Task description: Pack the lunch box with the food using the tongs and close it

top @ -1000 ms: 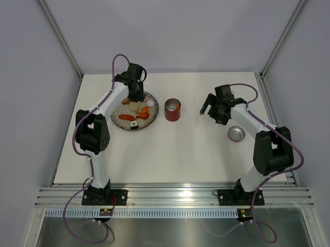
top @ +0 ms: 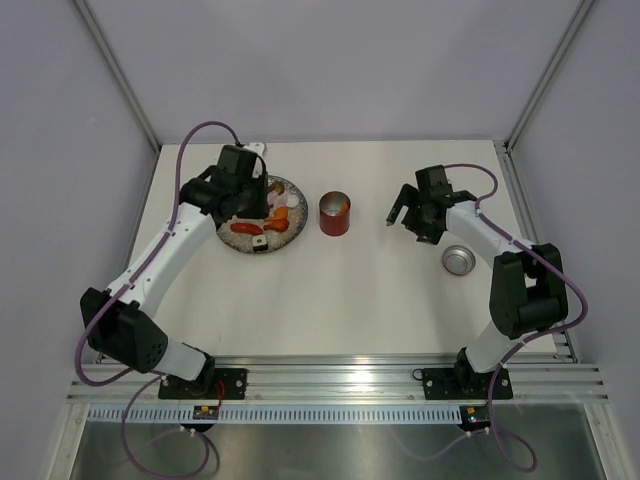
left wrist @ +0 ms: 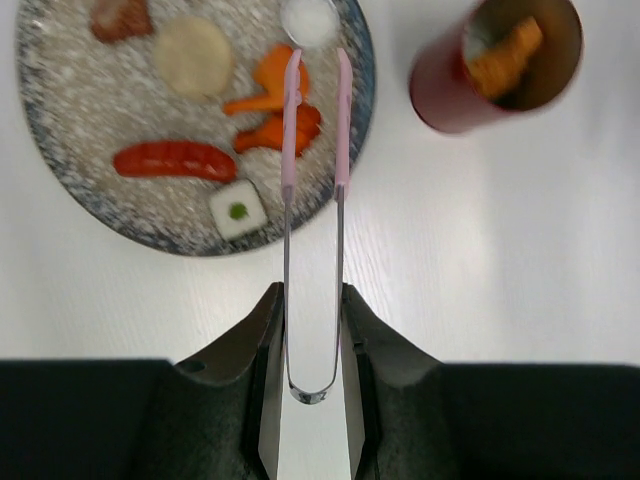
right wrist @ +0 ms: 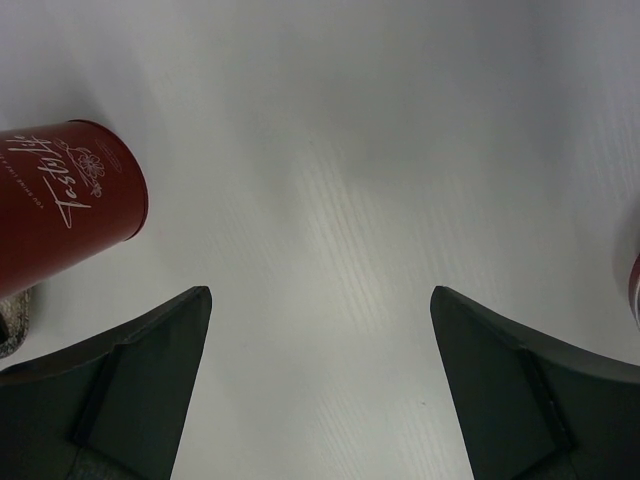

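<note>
A round plate (left wrist: 90, 200) holds a red sausage (left wrist: 172, 160), orange pieces (left wrist: 265, 133), a white piece with a green dot (left wrist: 235, 213), a beige disc (left wrist: 192, 55) and a brown piece (left wrist: 118, 18). My left gripper hangs over the plate's back left, holding metal tongs with pink tips; the tongs stand apart with nothing visible between them. A red can (top: 334, 220) right of the plate has orange food inside. My right gripper (top: 403, 208) is open and empty, right of the can.
A small silver dish (top: 458, 260) lies near the right arm. The front and middle of the white table (top: 350, 300) are clear.
The left arm has swung and drawn back toward the front left, its gripper lifting from the plate's back. The right arm and the objects look unchanged.
</note>
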